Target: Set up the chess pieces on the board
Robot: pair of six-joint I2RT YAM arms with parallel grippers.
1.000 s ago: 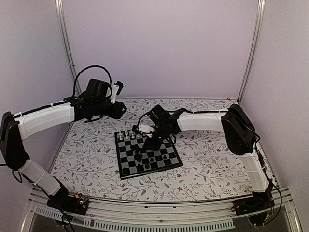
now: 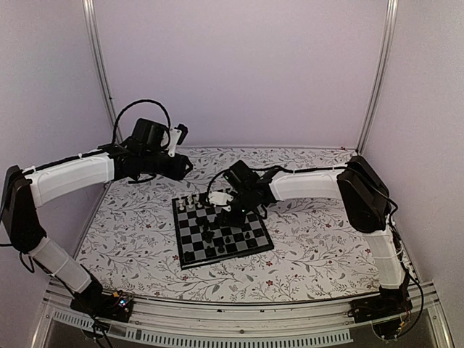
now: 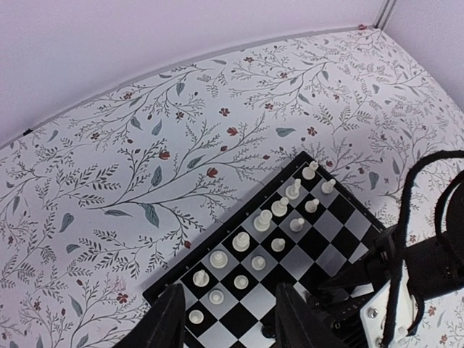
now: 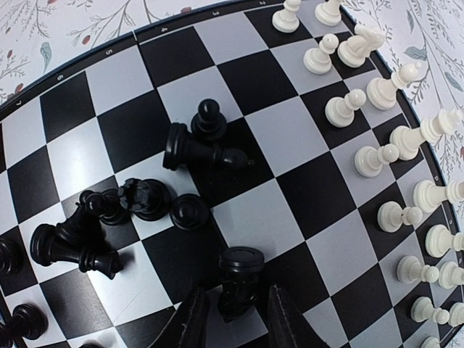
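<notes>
The chessboard (image 2: 187, 246) lies mid-table. White pieces (image 4: 388, 216) stand in rows along one edge. Black pieces lie or stand loosely on the squares, among them a fallen piece (image 4: 203, 154) and a cluster (image 4: 145, 198). My right gripper is low over the board, open, its fingertips either side of an upended or tilted black piece (image 4: 241, 264). My left gripper hangs high at the board's left, open, with the board visible below between its fingers.
The flowered tabletop (image 2: 312, 246) is clear around the board. Walls enclose the back and sides. The right arm reaches across the board's back right part.
My right arm has shifted slightly right and toward the front over the board since a second ago. The left arm has moved very slightly to the right.
</notes>
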